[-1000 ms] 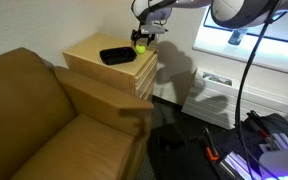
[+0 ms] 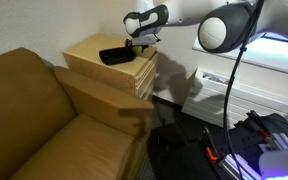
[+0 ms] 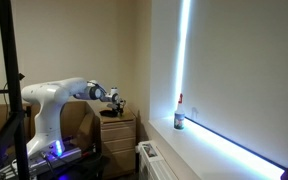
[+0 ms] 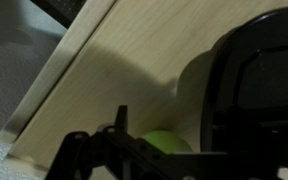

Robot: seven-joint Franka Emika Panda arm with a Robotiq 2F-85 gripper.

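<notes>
A black tray rests on top of the light wooden cabinet; its dark edge fills the right side of the wrist view. In that view a round green object shows at the bottom, partly covered by the dark parts of my gripper. From outside, my gripper is low over the cabinet top, at the tray's right end. It is too dark and small to see whether the fingers are apart or whether the green object is between them.
A brown sofa stands in front of the cabinet. To the cabinet's right, a white radiator runs below the window. A bottle stands on the sill. Part of the cabinet top left of the tray is bare.
My gripper and arm have shifted left and slightly lower, toward the tray. The green object, plain to see beside the tray before, is now mostly hidden in exterior view 1.
</notes>
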